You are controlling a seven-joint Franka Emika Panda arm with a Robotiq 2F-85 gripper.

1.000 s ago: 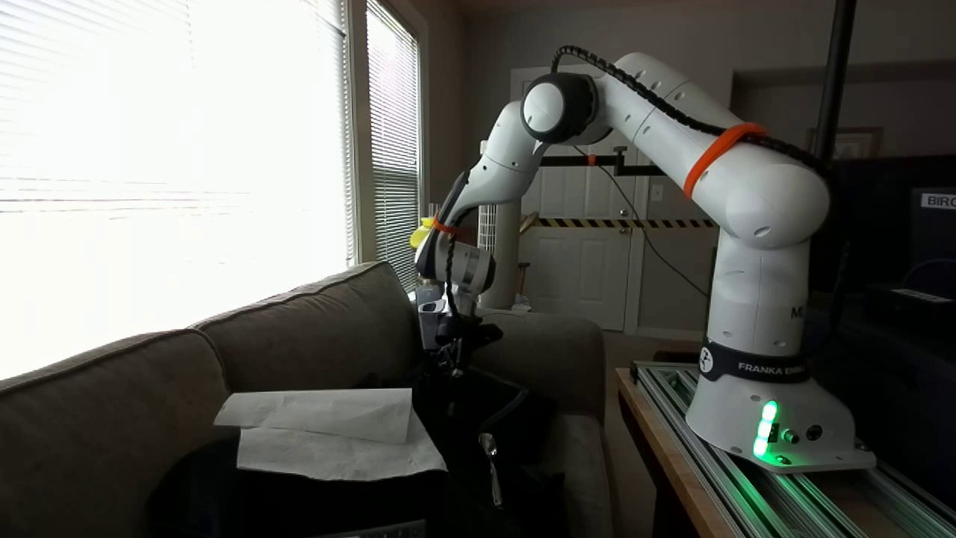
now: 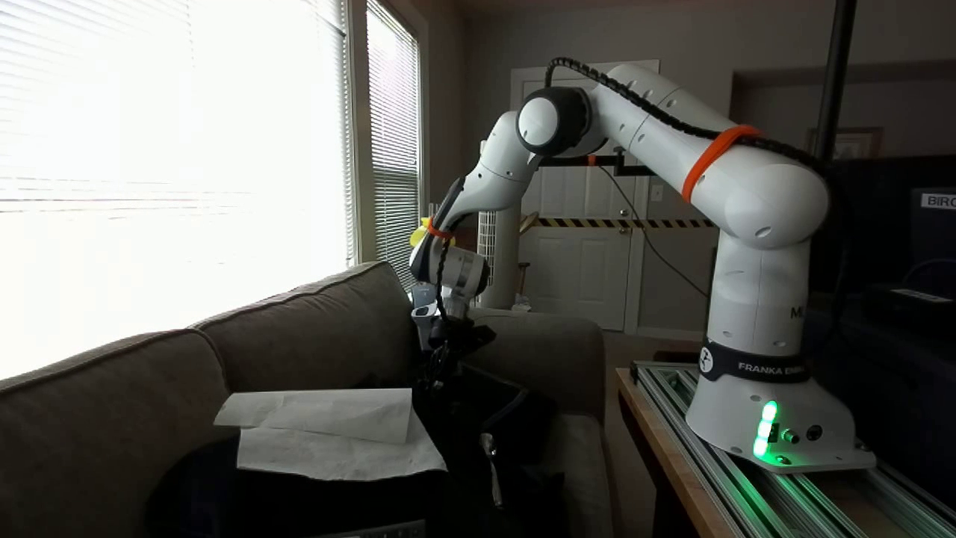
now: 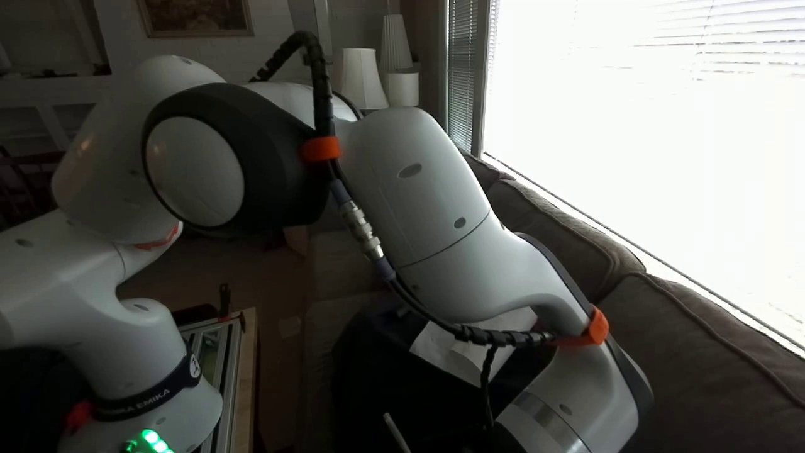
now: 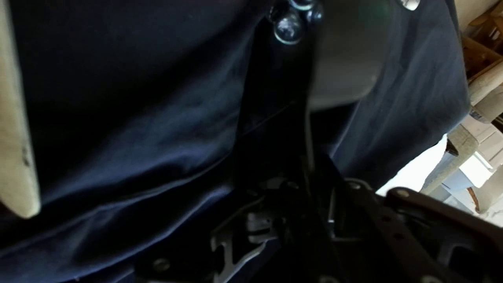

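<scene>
In exterior view 1, my gripper [image 2: 436, 372] hangs low over dark cloth on the couch, to the right of the white papers [image 2: 336, 426]. A metal spoon [image 2: 491, 466] lies on the cloth in front of it. Close up in the wrist view, the navy cloth [image 4: 179, 127] fills most of the frame. Dark gripper linkages [image 4: 254, 226] show at the bottom; the fingertips merge into shadow, so how far apart they stand is unclear. A blurred grey shape [image 4: 346, 70] and glossy round bits [image 4: 288, 28] sit above; whether the gripper touches them cannot be told. Exterior view 2 hides the gripper.
A pale, flat, wood-like piece [image 4: 19, 155] runs along the wrist view's left edge. The couch backrest [image 2: 314, 323] rises behind the papers, and its armrest [image 2: 538, 354] is just beyond the gripper. The robot's bench [image 2: 672, 448] stands right of the couch.
Over the last second the arm has come down a little and shifted slightly left in exterior view 1, bringing the gripper lower against the dark cloth. Papers and spoon have stayed put.
</scene>
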